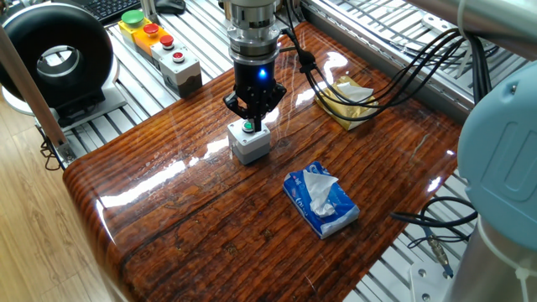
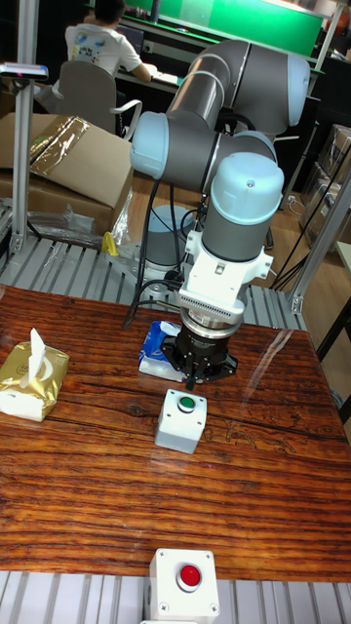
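Observation:
A small grey-white box with a green button point(image 1: 248, 127) on top stands on the glossy brown wooden table point(image 1: 193, 218). In exterior view 1 my black gripper point(image 1: 257, 127) points straight down over this box, its fingers brought together, and the tips overlap the button's right side. Exterior view 3 has the same green-button box point(image 2: 180, 430) in front of my gripper point(image 2: 192, 380), with the button fully visible. The fingertips appear just behind the button there; whether they touch the box cannot be told. Nothing shows between the fingers.
A blue tissue pack point(image 1: 321, 200) lies right of the box, and a gold tissue pack point(image 1: 347, 104) farther back under hanging black cables point(image 1: 394, 102). Off the table's left edge stand a red-button box point(image 1: 178, 70) and other buttons. The table's front left is clear.

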